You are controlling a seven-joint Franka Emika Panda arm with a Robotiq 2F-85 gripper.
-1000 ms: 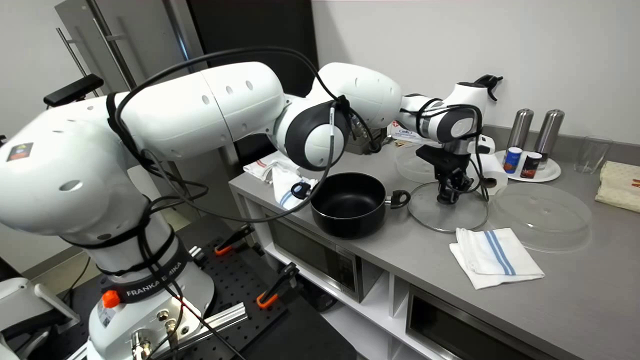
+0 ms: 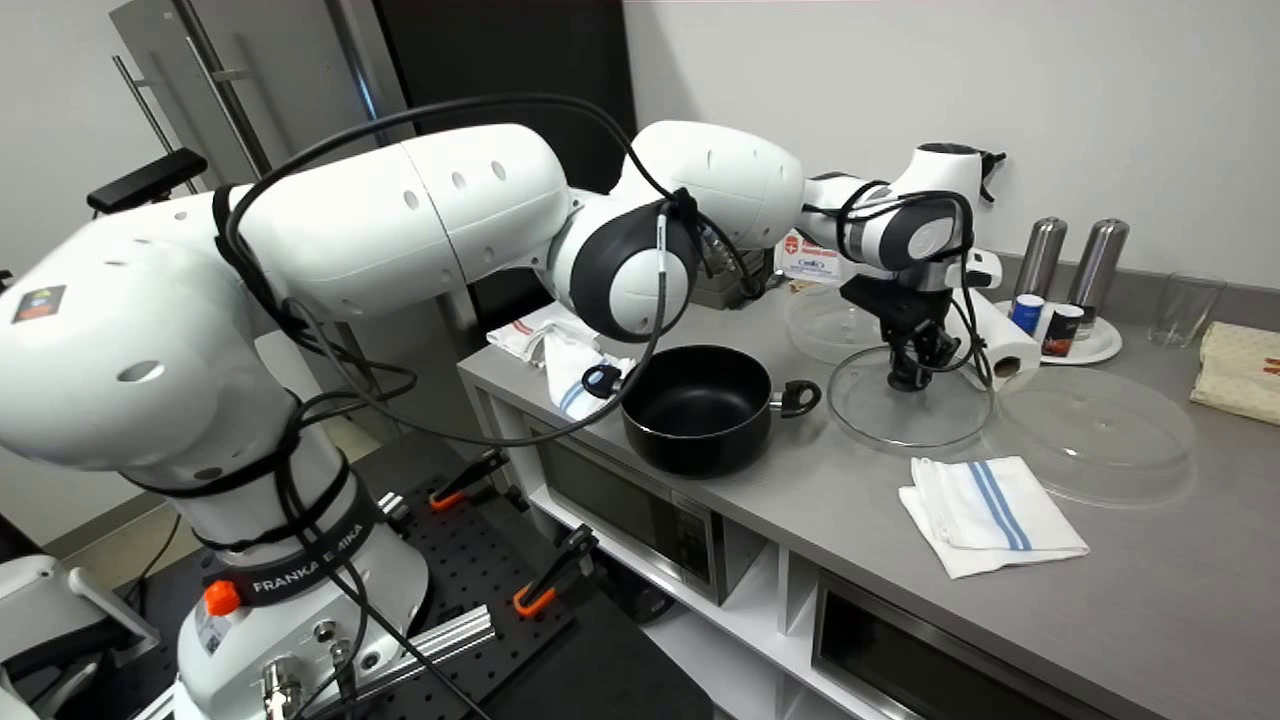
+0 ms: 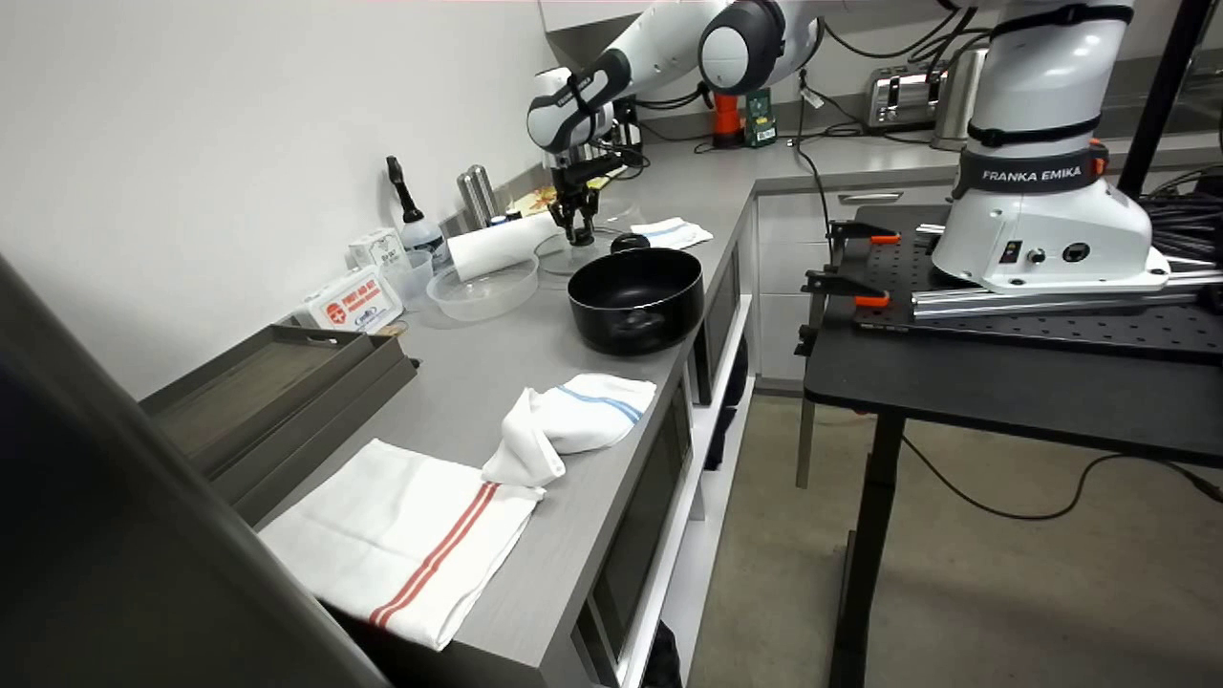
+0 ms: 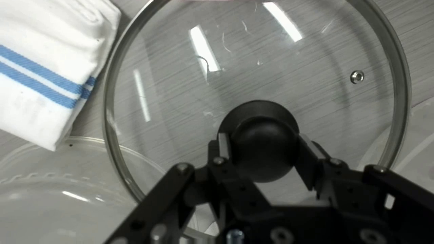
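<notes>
My gripper is shut on the black knob of a clear glass lid. In the wrist view, one finger pad is at each side of the knob. The metal-rimmed lid appears roughly level and close to the counter; whether it touches is hard to tell. An empty black pot with two side handles stands to the left of the lid in exterior view 1, uncovered.
A clear plastic cover lies right of the lid, and another clear plastic piece lies behind it. A folded blue-striped towel is in front. The paper towel roll lies close behind my gripper.
My gripper and the glass lid have shifted slightly right and upward in exterior view 1, away from the pot. The clear cover on the right has slid slightly right. The pot has stayed put.
</notes>
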